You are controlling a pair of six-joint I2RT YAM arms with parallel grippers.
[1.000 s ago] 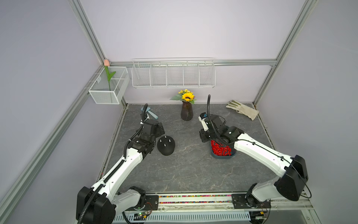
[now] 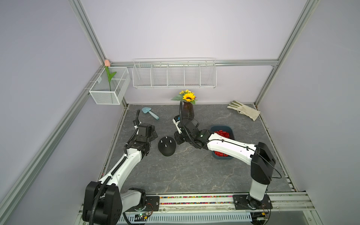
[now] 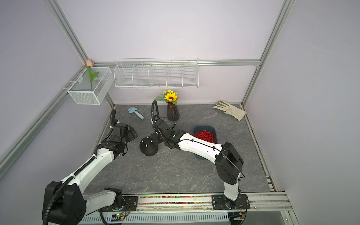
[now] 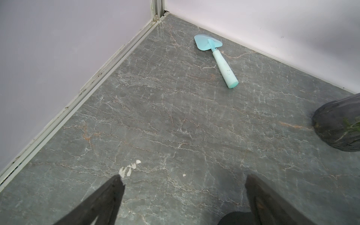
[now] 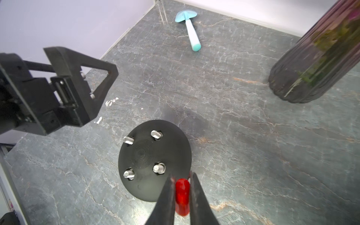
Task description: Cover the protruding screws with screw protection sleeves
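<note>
A round black base [image 5: 150, 189] lies on the table with several bare metal screws [image 5: 159, 168] standing up from it. In the right wrist view, my right gripper is shut on a red sleeve [image 5: 182, 193], in front of the base's near edge. How high the sleeve hangs is hard to judge. My left gripper stands open and empty, over bare table to the left of the base. Only a dark edge of the base [image 4: 236, 217] shows in the left wrist view.
A blue bin [image 2: 233, 131] of red sleeves [image 2: 222, 133] sits to the right, partly under my right arm. A dark vase [image 5: 300, 71] and a small trowel [image 4: 225, 69] lie towards the back; a glove [image 2: 244, 109] rests back right. The front table is clear.
My right arm has swung left from the bin to beside the black base. The left gripper has drawn back left, away from the base. The base has stayed put.
</note>
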